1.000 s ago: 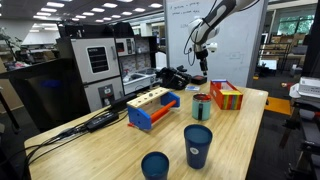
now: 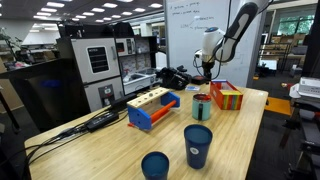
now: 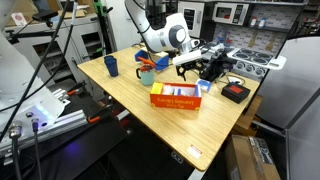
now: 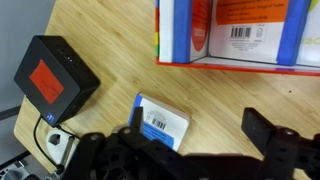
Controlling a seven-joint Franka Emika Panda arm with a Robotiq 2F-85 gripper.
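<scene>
My gripper is open above the wooden table, with nothing held between its fingers. In the wrist view, a small blue-and-white packet [image 4: 165, 120] lies on the table, partly hidden by my left finger. A red-and-yellow box [image 3: 175, 101] holding several smaller packages stands just beyond my gripper; its wall [image 4: 245, 66] runs along the top of the wrist view. To the left in that view is a black box with a red label [image 4: 58, 78]. Exterior view 1 shows my gripper [image 2: 209, 70] low at the table's far end, behind the red-and-yellow box [image 2: 227, 96].
A green mug [image 2: 201, 106], two dark blue cups [image 2: 198, 146] and a wooden rack with red and blue bars [image 2: 152, 108] stand farther along the table. Black cables [image 2: 178, 77] lie near the arm. Bare table [image 3: 185, 137] shows in front of the red-and-yellow box.
The arm has come down from high near the whiteboard to low above the table's far end, behind the red-and-yellow box. The objects on the table look unmoved.
</scene>
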